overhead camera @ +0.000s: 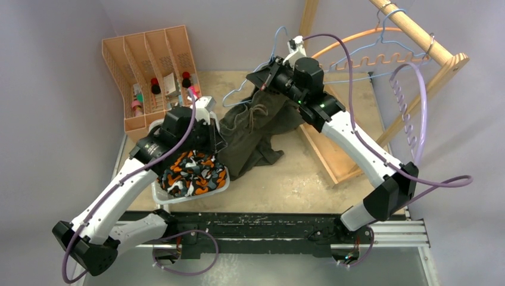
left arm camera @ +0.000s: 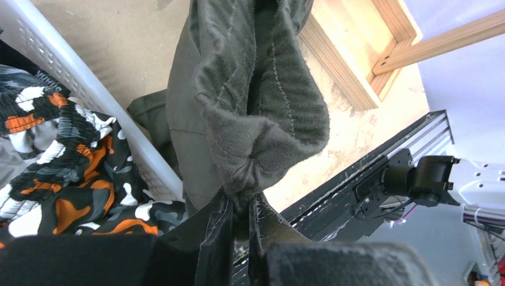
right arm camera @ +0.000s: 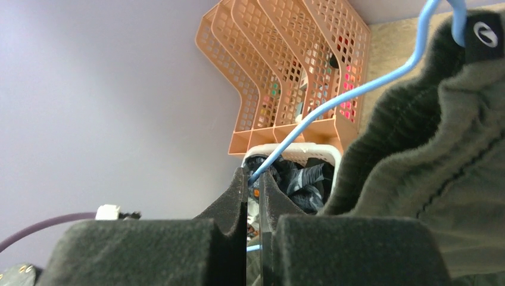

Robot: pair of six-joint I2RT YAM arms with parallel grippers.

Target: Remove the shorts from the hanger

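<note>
The dark olive shorts (overhead camera: 253, 134) hang bunched in the middle of the top view, a drawstring showing on them. My left gripper is shut on a gathered fold of the shorts (left arm camera: 238, 137). Up at the waist, my right gripper is shut on the thin blue hanger (right arm camera: 333, 101). One end of this hanger sticks out to the left of the shorts in the top view. In the right wrist view its blue bar bends down at the waistband (right arm camera: 411, 113), beside a black label (right arm camera: 485, 37); whether it still sits inside there I cannot tell.
A white basket (overhead camera: 193, 195) with patterned black, orange and white cloth stands beside the left gripper. Behind it is an orange divided organizer (overhead camera: 146, 77). At right, a wooden rack (overhead camera: 411, 27) carries more hangers. Free table (overhead camera: 292, 190) lies in front.
</note>
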